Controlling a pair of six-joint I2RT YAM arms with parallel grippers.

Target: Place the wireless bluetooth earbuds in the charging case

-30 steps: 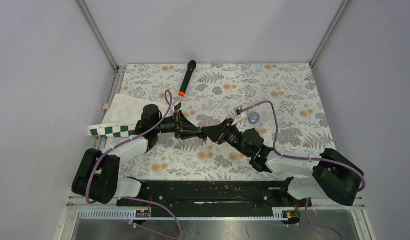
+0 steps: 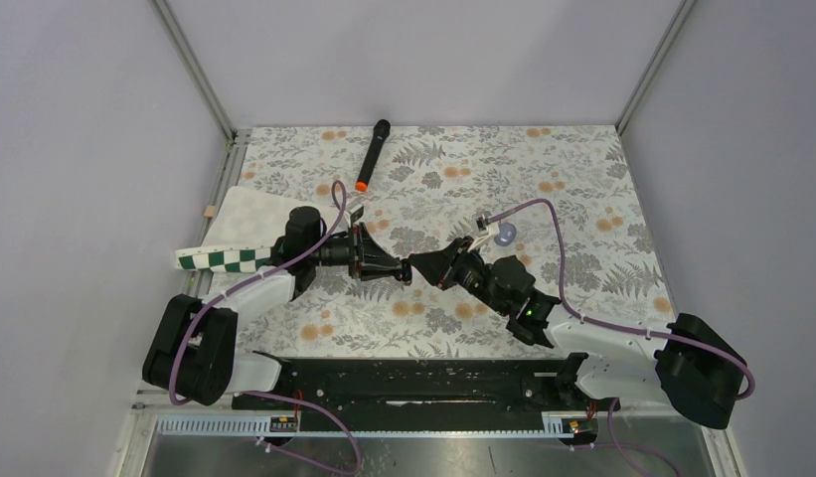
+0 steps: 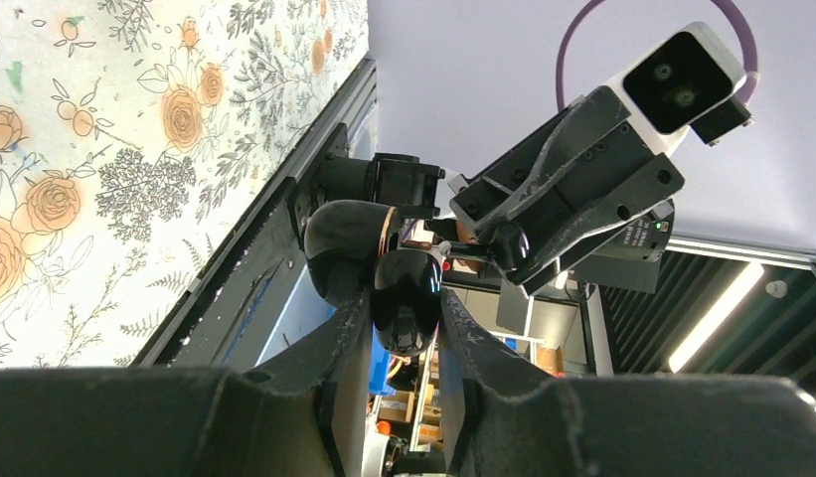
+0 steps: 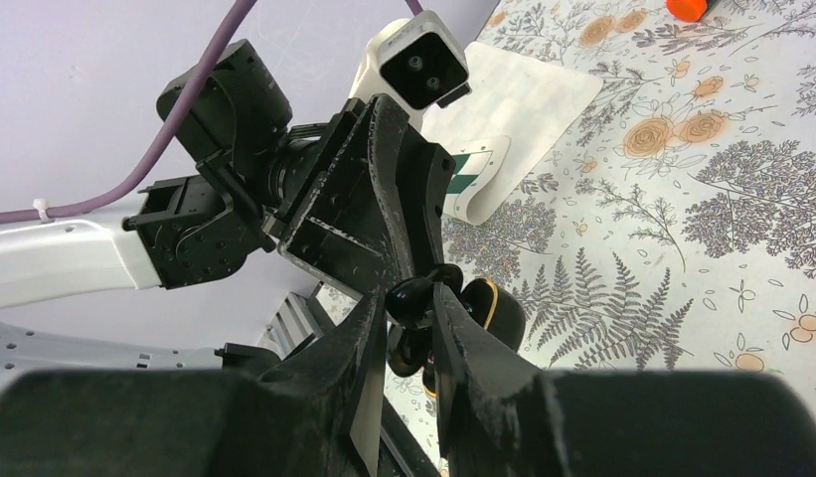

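Both grippers meet above the middle of the cloth. My left gripper (image 2: pixel 398 268) is shut on the glossy black charging case (image 3: pixel 404 303), whose open lid (image 3: pixel 346 248) shows a gold edge in the left wrist view. My right gripper (image 2: pixel 419 262) is shut on a small black earbud (image 4: pixel 409 298), held just above or beside the case; in the right wrist view the case's gold rim (image 4: pixel 498 313) shows behind it. Whether the earbud touches the case is unclear.
A black microphone (image 2: pixel 374 155) with an orange end lies at the back. A white mat with a green-checked roll (image 2: pixel 227 258) is at the left. A blue round object (image 2: pixel 505 235) lies behind the right arm. The back right is clear.
The right arm has shifted a little to the right and toward the near edge, away from the left gripper. The left arm is almost unchanged.
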